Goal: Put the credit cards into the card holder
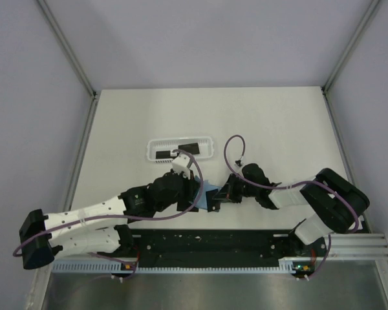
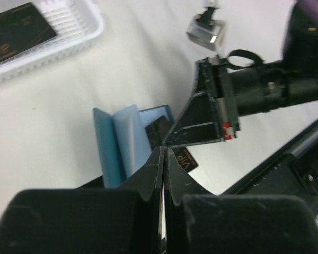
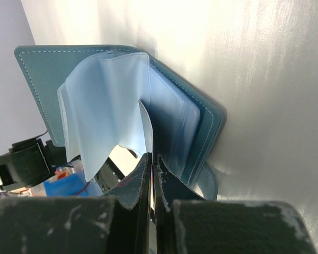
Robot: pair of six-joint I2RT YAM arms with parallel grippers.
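Note:
The blue card holder [image 2: 132,137] lies open on the table, its light inner flaps and teal cover visible [image 3: 201,153]. A dark card [image 2: 183,159] lies at its side in the left wrist view. My right gripper is shut at the holder, a thin pale flap or card edge at its fingertips; which it is, I cannot tell. My left gripper is shut above the holder's left side, nothing visible between its fingers.
A white basket [image 1: 180,156] with dark cards [image 1: 188,148] stands behind the holder. The table is otherwise clear at the back and sides; both arms crowd the front middle.

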